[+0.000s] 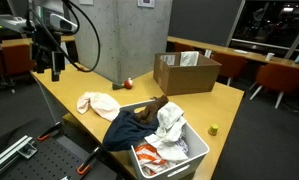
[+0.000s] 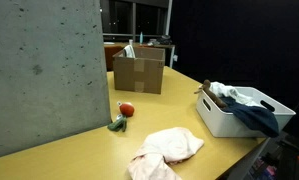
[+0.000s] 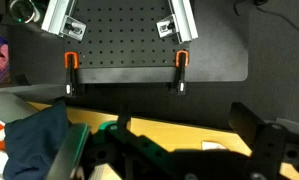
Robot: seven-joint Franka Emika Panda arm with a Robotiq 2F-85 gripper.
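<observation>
High at the left in exterior view 1, my gripper (image 1: 56,73) points downward, clear of the table. In the wrist view its dark fingers stand wide apart at the lower edge, so it looks open, with nothing seen between them. A pale crumpled cloth (image 1: 98,105) lies alone on the wooden table (image 2: 69,155). Beside it, a white bin (image 1: 191,151) holds piled fabrics, among them a white cloth (image 1: 170,125) and a dark blue cloth (image 2: 251,117) draped over the rim. The same dark cloth (image 3: 35,138) appears at the wrist view's lower left.
A cardboard box (image 2: 138,73) stands at the table's far end. By the grey wall (image 2: 44,70) lie a red round object (image 2: 126,110) and a green item (image 2: 117,124). A small yellow object (image 1: 213,130) sits right of the bin. Below my gripper is a perforated metal plate (image 3: 129,40) with orange-tipped clamps.
</observation>
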